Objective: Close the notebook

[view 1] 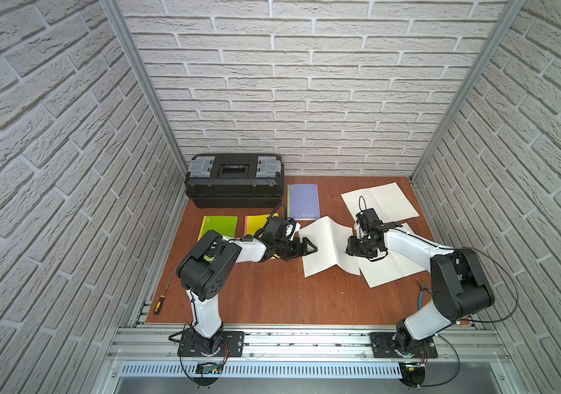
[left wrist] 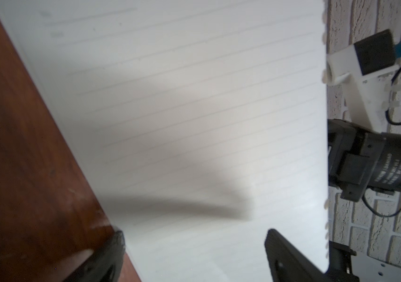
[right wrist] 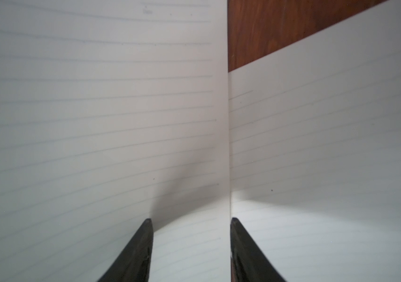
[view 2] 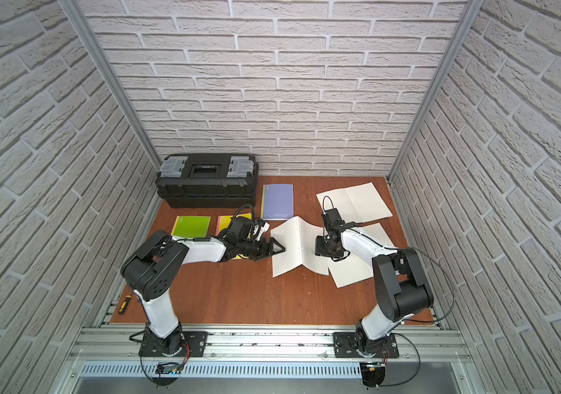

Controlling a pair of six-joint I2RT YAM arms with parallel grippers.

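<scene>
An open notebook [view 1: 320, 246] with lined white pages lies between my two arms, its middle raised into a ridge and its halves sloping down to either side. At its left half is my left gripper [view 1: 308, 247]; in the left wrist view its fingers [left wrist: 282, 253] stand apart, one over the page and the other beside the page's left edge. My right gripper is at the right page edge [right wrist: 221, 141], fingers parted on either side of that edge. Whether either finger touches paper cannot be told.
A second open notebook [view 1: 385, 266] lies under the right arm, a third [view 1: 382, 200] behind it. Closed purple [view 1: 303, 200], green [view 1: 220, 226] and yellow notebooks [view 1: 256, 223] lie left and back, near a black toolbox [view 1: 234, 180]. The front table [view 1: 280, 298] is bare except for a screwdriver at the far left and blue-handled pliers at the right.
</scene>
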